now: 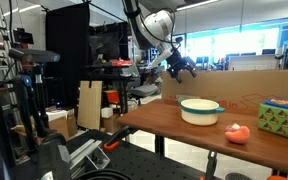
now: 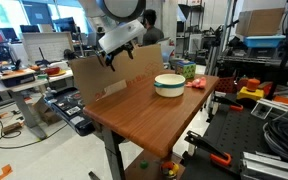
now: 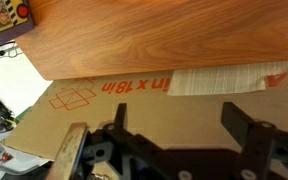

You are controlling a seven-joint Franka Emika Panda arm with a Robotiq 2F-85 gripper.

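Note:
High over the table, my gripper (image 1: 186, 72) stands open, its two dark fingertips wide apart with nothing between them in the wrist view. Below and to its right in exterior view 1 is a white bowl (image 1: 200, 117) with a green rim, resting on the wooden table (image 1: 166, 121). A pinkish-red lumpy object (image 1: 237, 133) lies on the tabletop to the right of the bowl. A colourful box (image 1: 281, 118) with green sides stands at the table's right end. What the bowl holds cannot be seen clearly.
A cardboard panel (image 3: 194, 124) stands along the table's far edge, under my gripper in the wrist view. In exterior view 2 the near end of the tabletop (image 2: 150, 118) is bare. Shelves and desks lie beyond the panel.

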